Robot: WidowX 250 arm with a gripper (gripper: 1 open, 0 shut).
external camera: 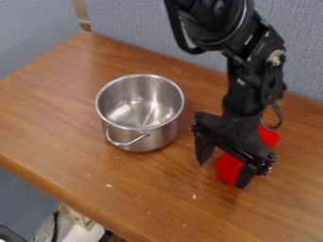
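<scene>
My gripper (232,151) hangs low at the right of the table, its black fingers open and spread over a red object (263,135), which shows behind and between them. The fingers hide much of the red object, so I cannot tell whether they touch it.
A steel pot (139,106) with a wire handle stands on the wooden table (57,132), left of the gripper. The table's left and front are clear; its near left edge drops away at the bottom left. A grey padded wall runs behind.
</scene>
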